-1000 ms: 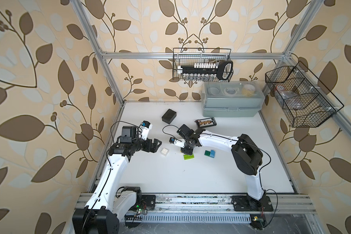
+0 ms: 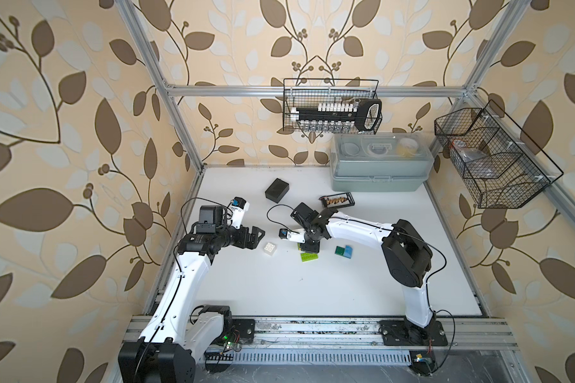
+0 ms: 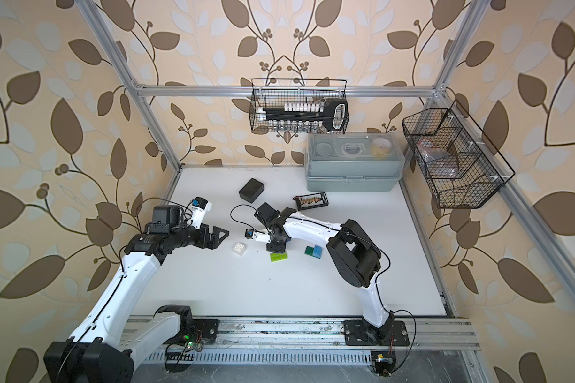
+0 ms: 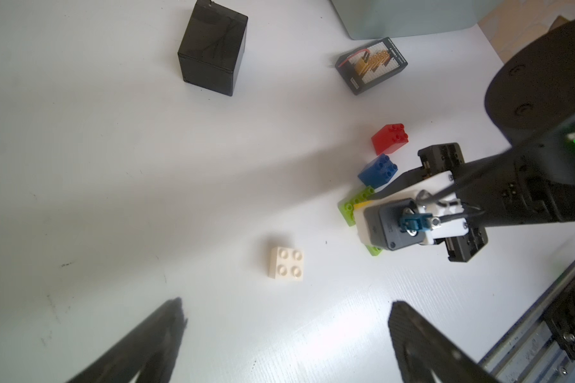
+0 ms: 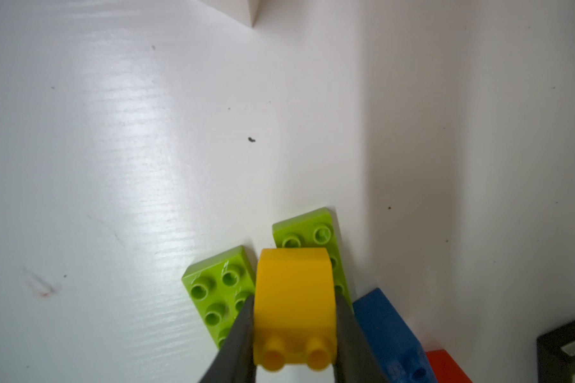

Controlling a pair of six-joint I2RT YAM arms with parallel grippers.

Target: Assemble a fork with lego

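A yellow brick [image 5: 294,274] with studs is held between the fingers of my right gripper. It hangs over two green bricks: one [image 5: 214,284] to its left in the right wrist view, another [image 5: 310,226] partly hidden beneath it. Beside them lie a blue brick [image 4: 378,171] and a red brick [image 4: 389,138]. A white brick [image 4: 287,263] sits alone, studs up, between the arms. My left gripper is open with widely parted fingers, empty, near that white brick. Whether the yellow brick touches a green one I cannot tell.
A blue-and-green block [image 2: 343,251] lies right of the green bricks, near the right arm. Farther back are a black box [image 2: 276,190], a small dark case [image 2: 337,200] and a big grey container [image 2: 381,172]. The front of the table is clear.
My right gripper has shifted and turned slightly over the green bricks, so a bit more green shows around it. The left arm and the loose bricks stay where they were.
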